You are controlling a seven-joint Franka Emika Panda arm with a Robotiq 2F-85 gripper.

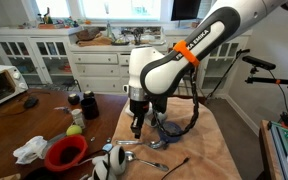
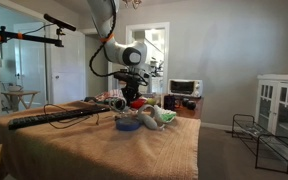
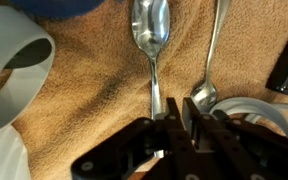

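My gripper shows at the bottom of the wrist view, its fingertips close together. Anything held between them cannot be made out. Left of the fingers lies a silver spoon, bowl toward the top, its handle running down beside them. To the right, a second spoon has its bowl near the right fingertip and its handle pointing up. In exterior view 1 the gripper points down low over the cloth, by the spoons. A blue bowl stands just right of the arm.
A white ring-shaped object lies at the left of the wrist view, and a white ring-shaped handle lies at the right. A red bowl, a green item and dark jars stand leftward. The cloth's right side is mostly clear.
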